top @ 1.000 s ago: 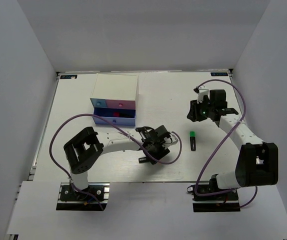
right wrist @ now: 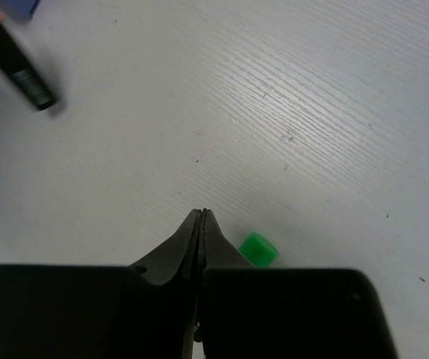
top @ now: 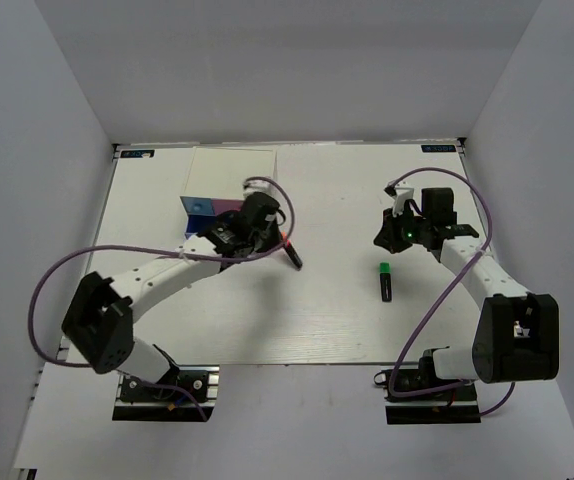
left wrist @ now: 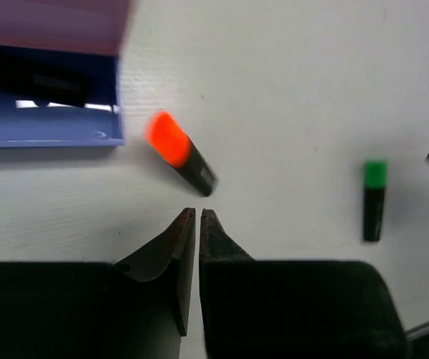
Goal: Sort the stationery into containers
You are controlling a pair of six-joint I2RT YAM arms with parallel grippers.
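Note:
An orange-tipped black marker shows beyond the left fingertips, blurred and apart from them, to the right of the open blue drawer. Whether it touches the table, I cannot tell. My left gripper has a narrow gap between its fingers and nothing in it. From above, its arm covers most of the drawer. A black marker with a green end lies on the right side of the table. Just beyond that green end is my right gripper, shut with nothing between its fingers.
The drawer belongs to a white-topped box with pink and light-blue fronts. A dark object lies inside the drawer. The front middle of the table is clear.
My left arm has swung from the table's front to the drawer, at the upper left. The orange-tipped marker has moved from the front toward the drawer's right side. The right arm has barely shifted.

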